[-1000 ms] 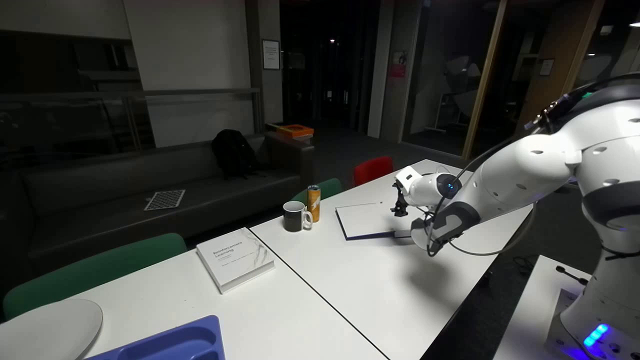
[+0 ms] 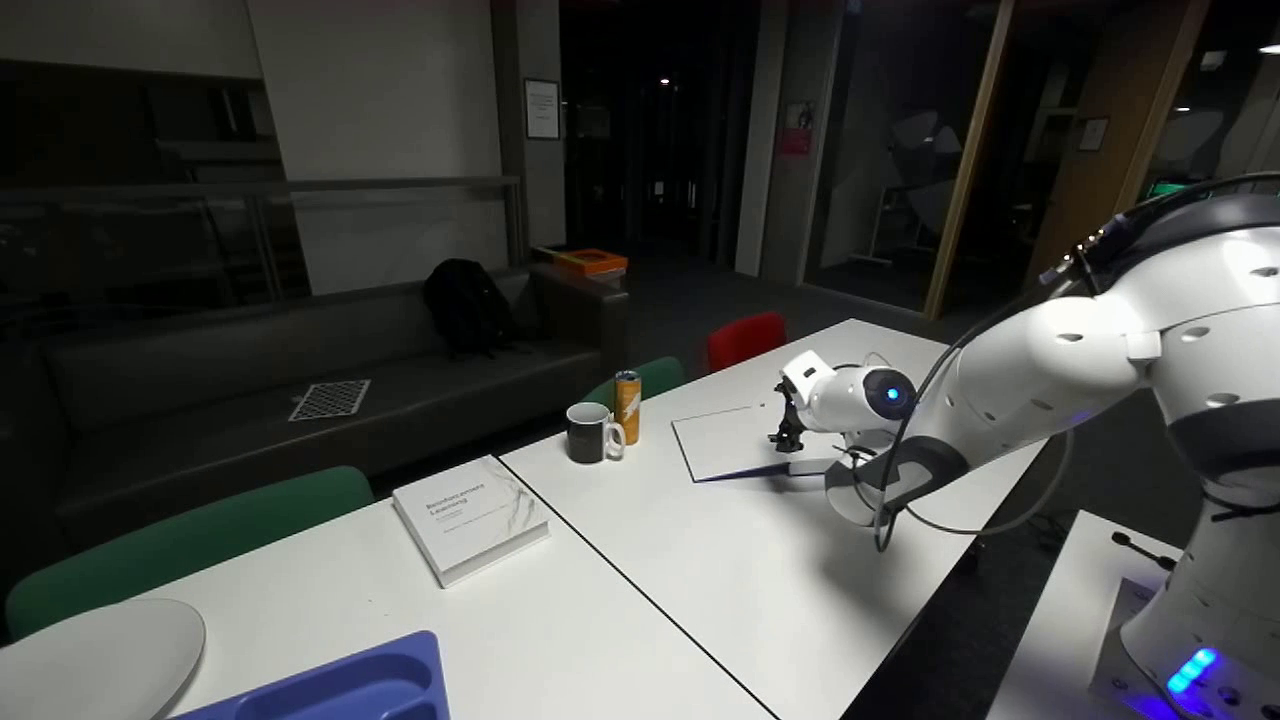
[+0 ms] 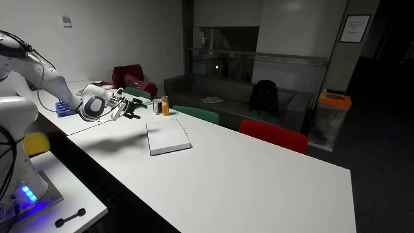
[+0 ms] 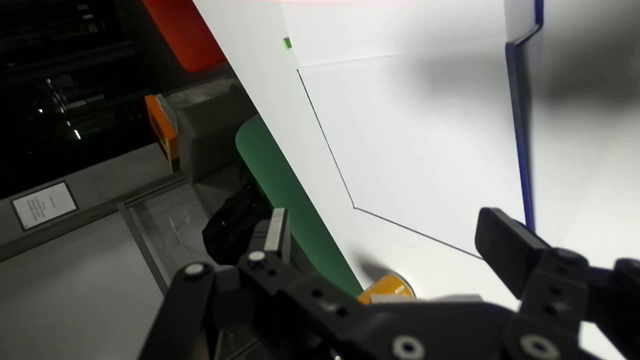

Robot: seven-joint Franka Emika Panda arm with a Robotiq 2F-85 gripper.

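Note:
A white book with dark blue cover edges lies open on the white table. In the wrist view its flat cover side stretches out beneath me, and the thicker page block is at the top of the picture. My gripper hangs above the table near the book's cover side, not touching it as far as I can see. Its two dark fingers stand wide apart in the wrist view, and nothing is held between them.
A dark mug with a white handle and an orange can stand close by the book. A closed white book, a blue tray and a white plate occupy the other table. Free table lies beyond the open book.
The book's cover side, slightly raised along its blue edge before, now lies flatter. My gripper has shifted slightly left and is turned a little.

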